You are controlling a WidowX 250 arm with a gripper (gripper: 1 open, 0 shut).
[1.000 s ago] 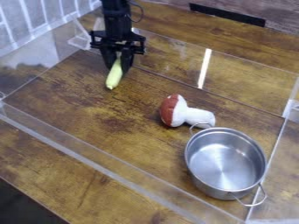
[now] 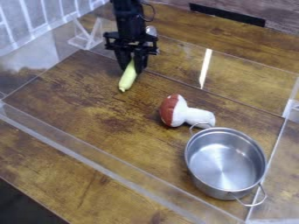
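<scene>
The black gripper (image 2: 135, 59) is at the upper middle of the camera view, shut on a long pale yellow-green vegetable (image 2: 128, 79) that hangs or lies slanted below it; whether it touches the table is unclear. A red-and-white soft object (image 2: 177, 112), perhaps a toy mushroom, lies right of centre. A steel pot (image 2: 225, 162) with loop handles stands at the lower right.
Clear low walls surround the wooden work surface (image 2: 76, 118). The left and middle front of the surface are bare. A dark slot shows at the back right edge.
The gripper and the pale vegetable in it have moved to the right over the last second. The pot and red-and-white object have not moved.
</scene>
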